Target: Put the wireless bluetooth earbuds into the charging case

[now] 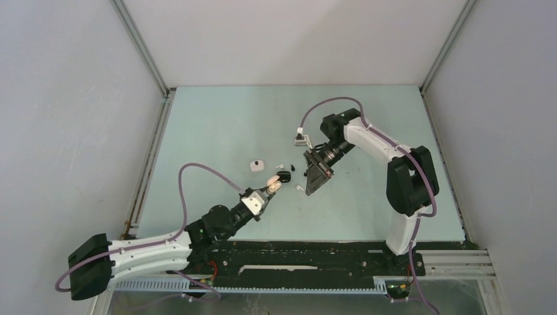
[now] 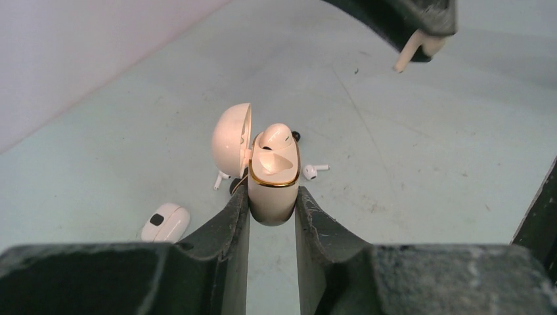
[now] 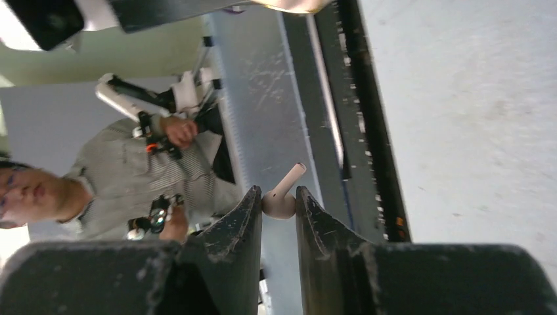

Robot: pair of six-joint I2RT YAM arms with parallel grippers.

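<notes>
An open pale-pink charging case (image 2: 272,193) with a gold rim is gripped upright by my left gripper; one earbud sits in it, the other cavity looks empty. In the top view this case (image 1: 274,185) is left of my right gripper (image 1: 315,177). My right gripper is shut on a pink earbud (image 3: 282,200), stem pointing up in its wrist view. In the left wrist view that earbud (image 2: 410,49) shows at the raised right gripper, above and right of the case.
A white case (image 2: 172,223), a black case (image 1: 284,176), white earbuds (image 2: 312,172) and small black earbuds (image 1: 293,168) lie on the table around the middle. The right and back parts of the table are mostly clear.
</notes>
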